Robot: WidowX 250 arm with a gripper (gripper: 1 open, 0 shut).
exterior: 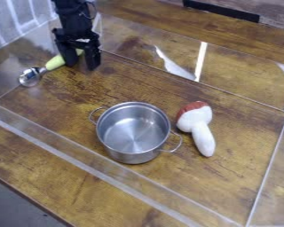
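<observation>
My black gripper point(75, 55) is low at the back left, over the green handle point(56, 62) of a metal utensil whose round steel end point(31, 77) lies on the wooden surface toward the left. The fingers are dark and partly overlap the handle, so I cannot tell how far apart they stand or whether anything is between them.
A steel pot point(134, 133) with two wire handles stands at the centre front. Right of it lies a white object with a red-marked head point(195, 127). Clear panels border the wooden surface point(227, 186); the middle behind the pot is free.
</observation>
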